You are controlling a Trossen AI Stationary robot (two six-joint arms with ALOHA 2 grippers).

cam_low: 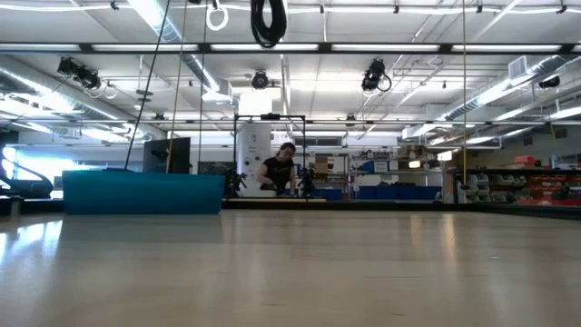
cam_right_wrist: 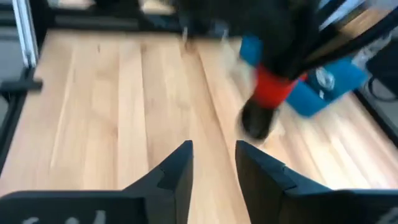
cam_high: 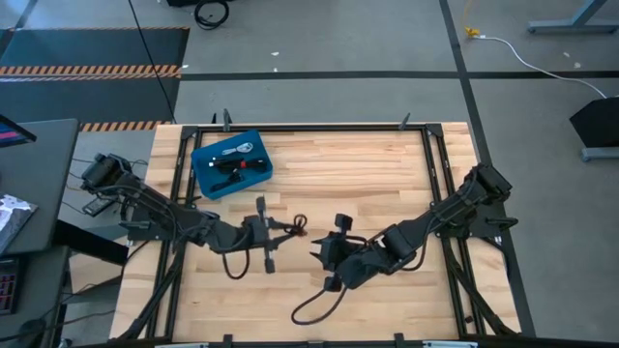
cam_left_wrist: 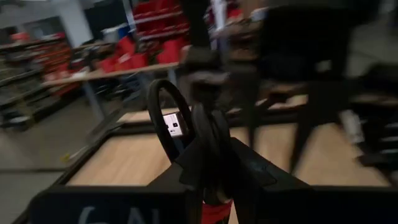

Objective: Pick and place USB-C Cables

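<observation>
My left gripper point(cam_high: 286, 232) is shut on a black cable bundle point(cam_high: 298, 225) above the middle of the table. In the left wrist view the looped cable point(cam_left_wrist: 163, 93) stands up from between the fingers, with a silver USB plug point(cam_left_wrist: 175, 124) in the loop and something red below. Apart from it, my right gripper stands open and empty, with wood showing between its fingertips. A blurred red and black piece point(cam_right_wrist: 270, 90) shows beyond it. At the back left sits the blue bin point(cam_high: 208, 182), holding a white cable point(cam_high: 237, 149) and dark items point(cam_high: 230, 178).
Bare wooden tabletop point(cam_high: 348, 174) spreads across the back middle and right. A dark frame point(cam_high: 319, 128) runs around the work area. The two arms stand close together at the middle of the table.
</observation>
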